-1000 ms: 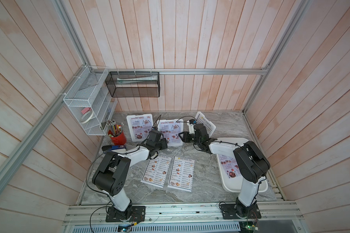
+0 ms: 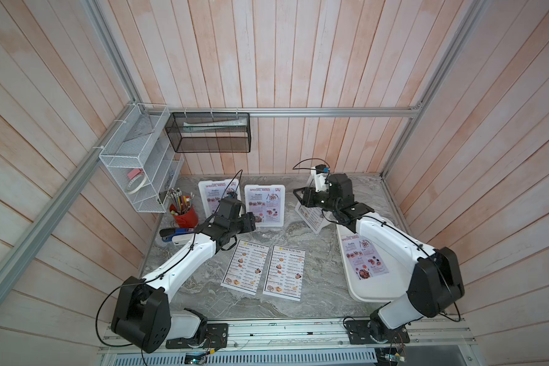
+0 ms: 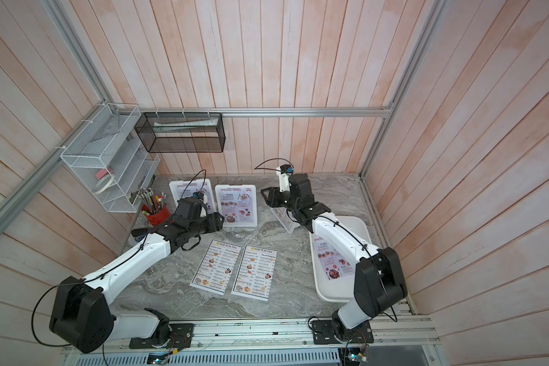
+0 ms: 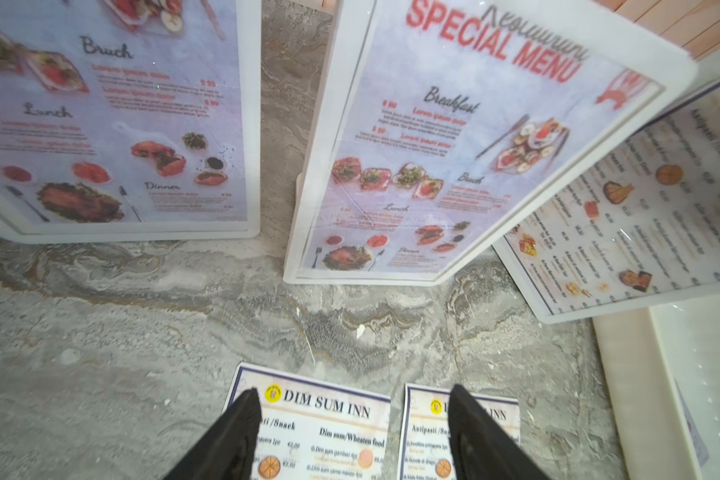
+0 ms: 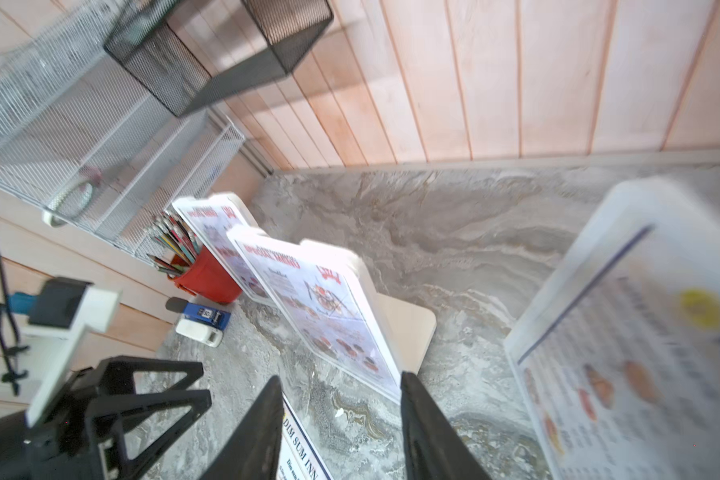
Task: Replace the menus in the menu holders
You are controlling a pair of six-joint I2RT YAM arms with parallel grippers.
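Three white menu holders stand in a row at the back. The left holder [image 2: 212,194] and the middle holder [image 2: 265,204] show purple "Special Menu" sheets. In the right holder [image 4: 640,200] sits a Dim Sum type menu; my right arm covers part of it from above. Two loose Dim Sum Inn menus, the left one [image 2: 245,266] and the right one [image 2: 285,272], lie flat in front. My left gripper hovers before the left and middle holders, fingers apart and empty. Also empty, my right gripper is open in front of the right holder.
A white tray [image 2: 351,281] on the right holds a removed purple menu [image 2: 364,256]. On the left are a red pen cup [image 2: 186,218], a blue item [image 5: 206,313] and wire shelves [image 2: 134,155]. A black mesh basket [image 2: 208,144] hangs at the back.
Both arms have drawn apart and risen: the left moved left, the right moved right and back. The middle holder was shifted slightly back and left earlier, and now stands uncovered.
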